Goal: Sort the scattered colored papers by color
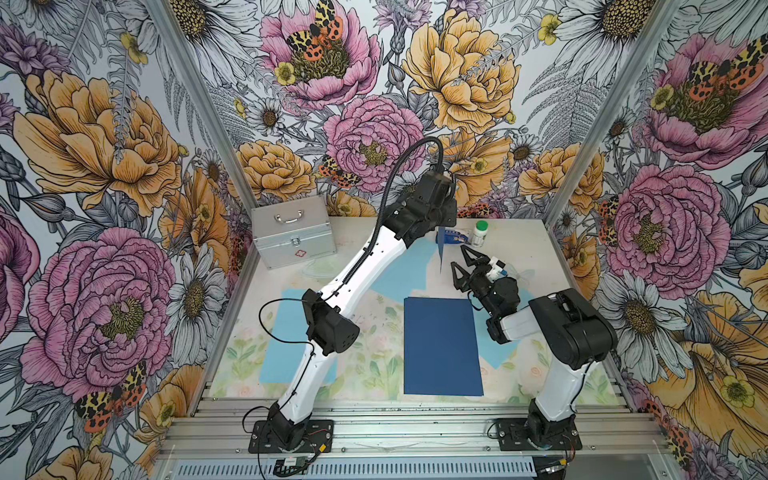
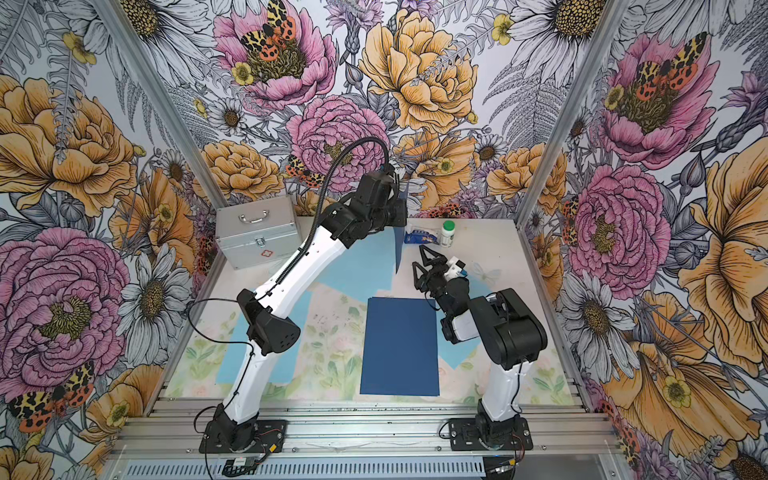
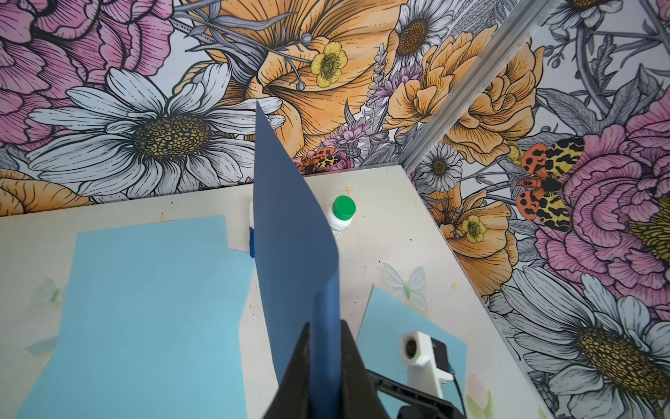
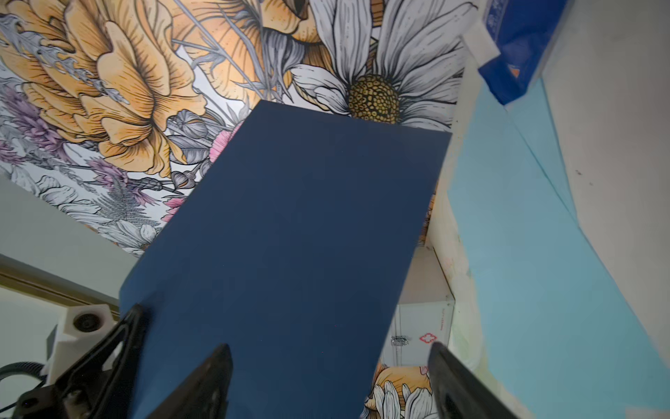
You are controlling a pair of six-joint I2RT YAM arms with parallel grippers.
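Note:
A dark blue sheet (image 3: 296,258) hangs upright and slightly bent from my left gripper, which is shut on its edge. From above, that sheet (image 1: 441,249) is nearly edge-on. My right gripper stands open, its fingers apart; the held sheet (image 4: 279,258) appears beyond them, and in the top left view a gap lies between the two. On the table in front lies dark blue paper (image 1: 441,348), with a second edge showing beneath. Light blue papers lie at the left (image 1: 300,340), behind the left arm (image 1: 400,276) and partly under the right arm (image 1: 504,352).
A silver case (image 1: 293,232) stands at the back left. A blue packet (image 2: 421,237) and a white bottle with a green cap (image 2: 447,233) are at the back, near the right gripper. Open table lies between the left light blue paper and the dark blue paper.

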